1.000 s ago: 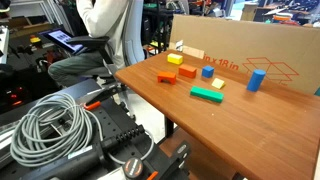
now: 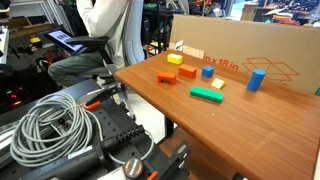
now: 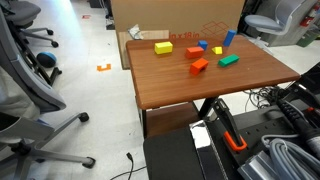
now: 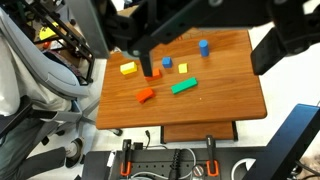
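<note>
Seen in the wrist view, my open gripper hangs above the brown table, its two dark fingers far apart and nothing held between them. Well below lie a green block (image 4: 184,86), a small yellow block (image 4: 183,68), a blue cube (image 4: 167,62) and an upright blue cylinder (image 4: 204,47). Toward the table's left are a larger yellow block (image 4: 128,68) and two orange-red blocks, one nearer the front edge (image 2: 166,77) and one farther back (image 2: 187,71). All blocks stand apart from the gripper, which neither exterior view shows.
A cardboard panel (image 2: 245,50) walls off the table's back. Coiled grey cable (image 2: 50,130) and black equipment lie in front of the table, with an office chair (image 3: 35,110) at its left. The table's right part (image 2: 265,130) is bare.
</note>
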